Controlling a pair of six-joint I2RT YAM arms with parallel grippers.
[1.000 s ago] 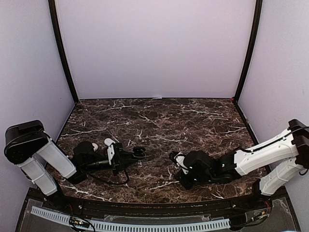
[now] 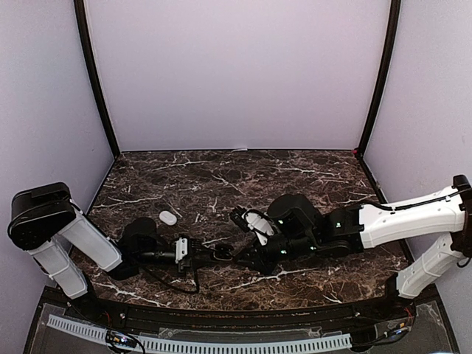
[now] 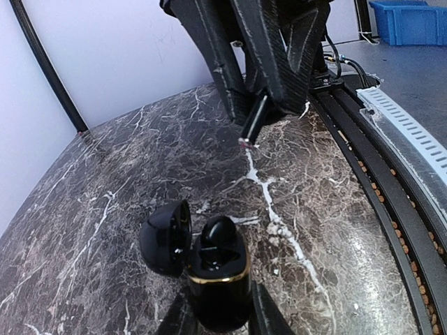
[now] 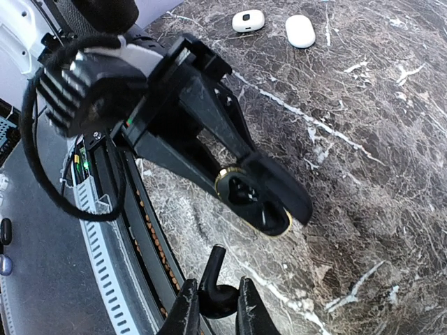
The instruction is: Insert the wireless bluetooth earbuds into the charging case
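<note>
My left gripper is shut on an open black charging case with a gold rim, its lid raised; in the right wrist view the case (image 4: 248, 202) shows a dark hollow interior. My right gripper is shut on a black earbud (image 4: 216, 296), stem upward, just below and apart from the case. In the left wrist view that gripper is above the case, the earbud's stem (image 3: 255, 122) pointing down. In the top view both grippers meet near the front middle.
Two white cases (image 4: 248, 21) (image 4: 300, 31) lie on the marble table at the left. The rear of the table (image 2: 243, 177) is clear. A rail (image 2: 192, 316) runs along the front edge, and walls stand at the sides and back.
My right arm has moved left and toward the back, closing in on the case. My left gripper has shifted slightly, still with the case in it.
</note>
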